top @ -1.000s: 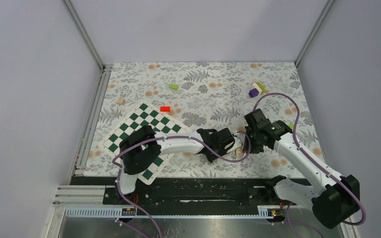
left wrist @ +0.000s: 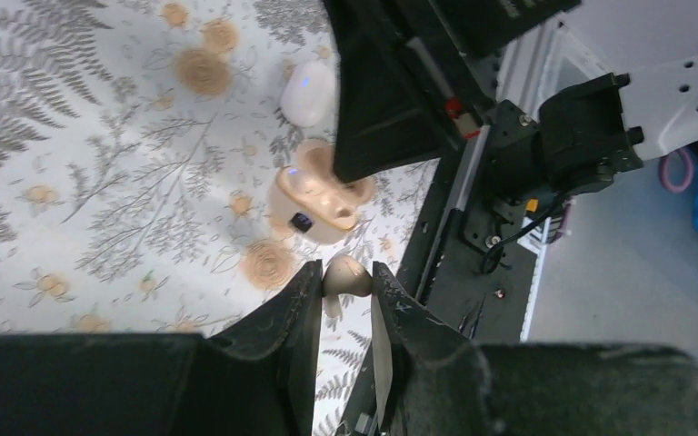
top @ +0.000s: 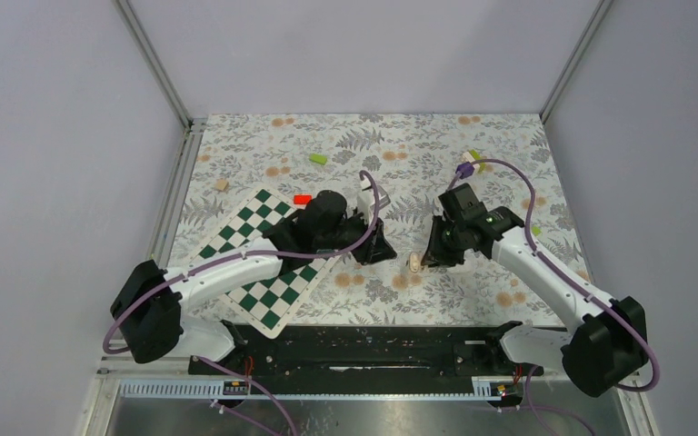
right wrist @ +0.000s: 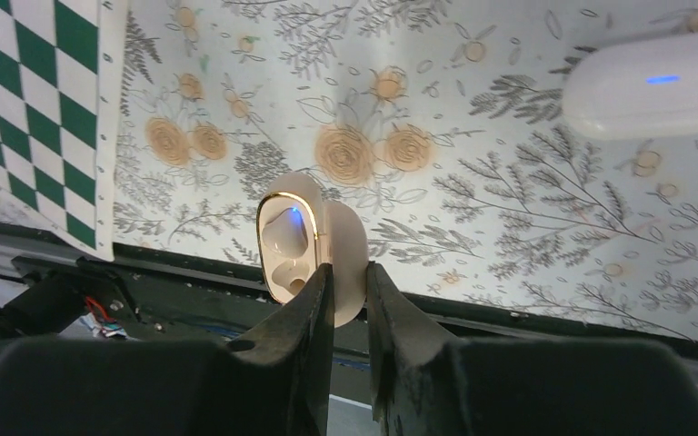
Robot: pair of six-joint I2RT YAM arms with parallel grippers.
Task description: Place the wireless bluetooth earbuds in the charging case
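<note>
The open white charging case is held in my right gripper, shut on it; a small blue light glows inside, and in the left wrist view the case [left wrist: 318, 213] shows its cavities. My left gripper is shut on a small white earbud [left wrist: 346, 271], held apart from the case. Another white oval object with a blue light lies on the patterned cloth, also visible in the left wrist view [left wrist: 307, 91].
A green checkered board [top: 268, 300] lies at left. Small blocks, red [top: 302, 199], green [top: 318, 158] and purple-yellow [top: 473, 163], sit toward the back. The cloth's front edge borders a dark rail.
My left arm has moved back and up in the top view, away from the right gripper. My right gripper has shifted slightly left and back with the case in it.
</note>
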